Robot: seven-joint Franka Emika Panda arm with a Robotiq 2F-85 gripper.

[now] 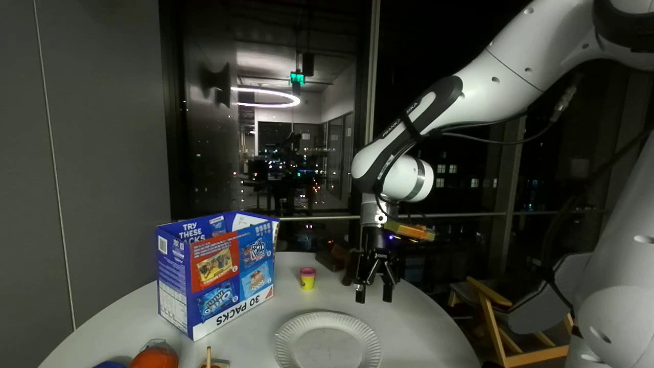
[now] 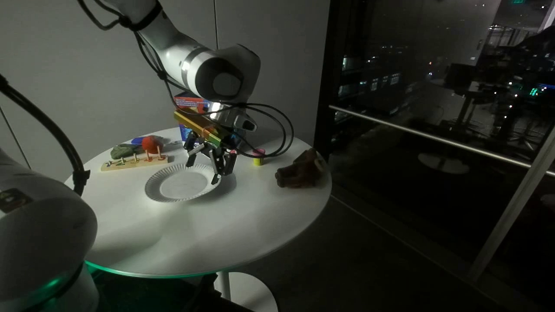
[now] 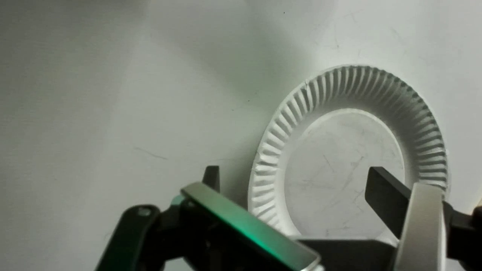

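Note:
My gripper [image 1: 374, 299] hangs above the round white table with its two dark fingers spread apart and nothing between them. A white paper plate [image 3: 266, 180] with a fluted rim lies below; in the wrist view one finger overlaps its inner right part and the other stands just left of its rim. The plate [image 2: 156, 193] is empty. Past it stands a small yellow tub with a pink lid [image 1: 307, 279], also seen as a yellow tub [image 2: 257, 160] right of the gripper [image 2: 222, 171] in the second exterior view.
A tall blue snack box [image 1: 214, 276] stands at the table's left. A brown plush-like object [image 2: 301, 171] lies near one edge. A wooden peg board [image 2: 135, 162], an orange-red ball [image 2: 151, 144] and a green item [image 2: 122, 151] sit together. The tabletop [image 2: 208, 229] in front is bare.

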